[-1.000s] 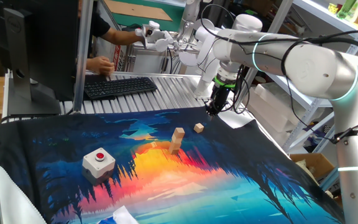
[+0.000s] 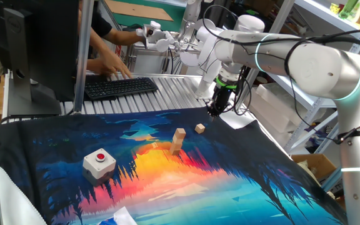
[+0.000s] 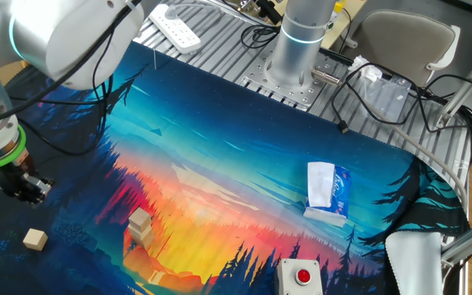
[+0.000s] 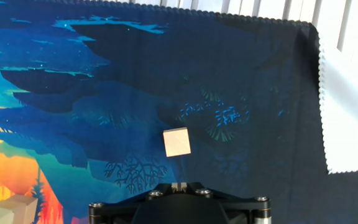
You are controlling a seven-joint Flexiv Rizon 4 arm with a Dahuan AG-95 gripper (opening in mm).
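Note:
A single wooden cube [image 4: 177, 142] lies alone on the dark part of the cloth, just ahead of my gripper in the wrist view. The fingers meet at the middle with nothing showing between them, so the gripper is shut. From the side, my gripper [image 2: 214, 111] hangs above the cloth beside the loose cube [image 2: 199, 128], apart from it. A small upright stack of wooden blocks [image 2: 177, 142] stands closer to the cloth's middle. In the second exterior view are the same stack [image 3: 140, 225], the loose cube [image 3: 35, 239] and the gripper [image 3: 41, 190].
A grey box with a red button [image 2: 99, 165] sits on the cloth. A blue-and-white tissue pack [image 3: 329, 193] lies farther along. Beyond the cloth's edge are a keyboard [image 2: 120, 89] and a monitor [image 2: 39, 56]. Around the loose cube the cloth is clear.
A person's hand has reached forward toward the keyboard. My arm has barely shifted, and the cube and stack stay where they were.

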